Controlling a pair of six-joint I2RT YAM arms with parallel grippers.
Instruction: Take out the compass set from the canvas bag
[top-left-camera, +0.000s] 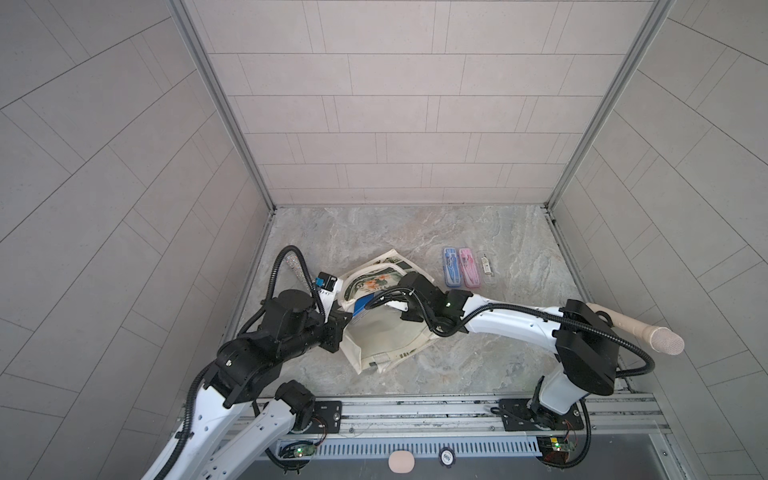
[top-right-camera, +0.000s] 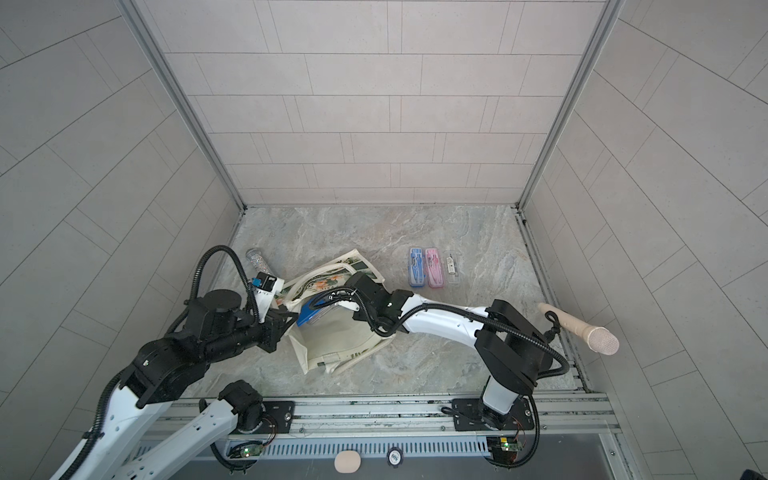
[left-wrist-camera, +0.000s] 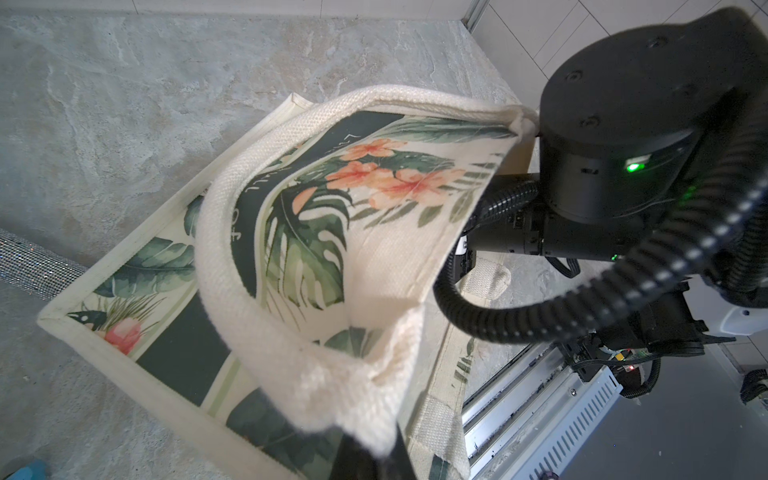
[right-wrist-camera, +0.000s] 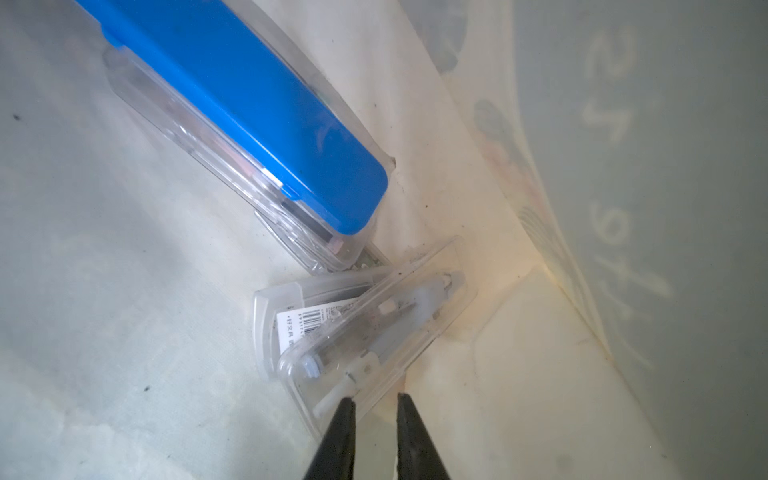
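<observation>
The cream canvas bag, printed with leaves and flowers, lies on its side with its mouth spread. My left gripper is shut on its gathered strap and edge. Inside the bag, a clear case with a blue lid lies beside two clear plastic cases. The upper clear case has pen-like pieces in it. It lies across the lower clear case, which bears a barcode. My right gripper is at the bag's mouth, its fingers a narrow gap apart. One finger overlaps the upper case's near end; whether anything is gripped is unclear.
A blue case, a pink case and a small white item lie right of the bag. A glittery silver item lies left of the bag. The floor behind is clear.
</observation>
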